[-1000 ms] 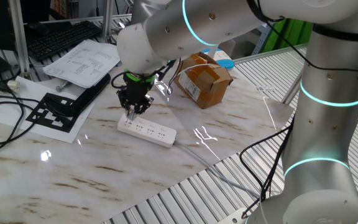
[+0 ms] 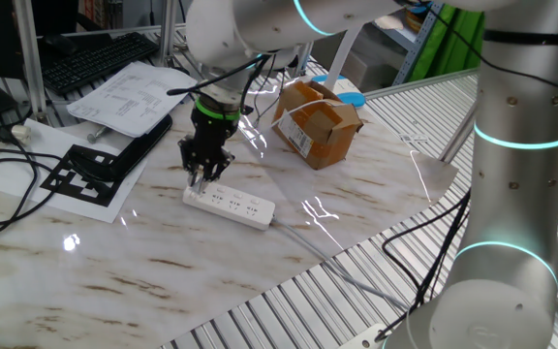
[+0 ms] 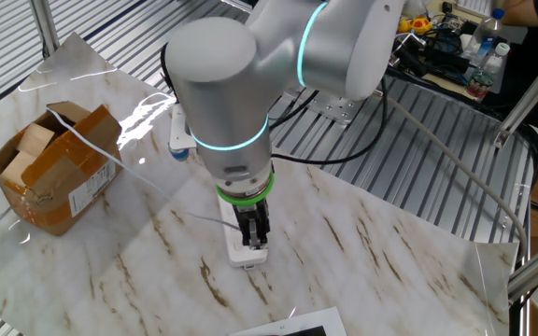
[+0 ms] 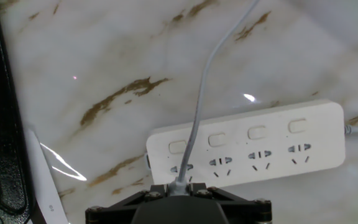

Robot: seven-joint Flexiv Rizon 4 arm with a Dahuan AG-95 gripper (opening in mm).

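A white power strip with several sockets and switches lies flat on the marble-patterned table. My gripper is shut on a grey plug at the strip's left-end socket. From the plug a thin grey cable runs up and away across the wrist view. The fingertips sit low over that same end in exterior view 1, where the gripper points down. In exterior view 2 the gripper covers part of the strip. The fingers hide the plug's lower part, so how deep it sits cannot be told.
An open cardboard box stands behind the strip, the thin cable passing over it. Papers, a black-and-white marker sheet and loose black cables lie to the left. The table's front left is clear.
The wrist and upper arm have swung and turned, leaving the gripper at a different tilt. Its fingertips have stayed near the strip's left end. The strip itself has not visibly moved.
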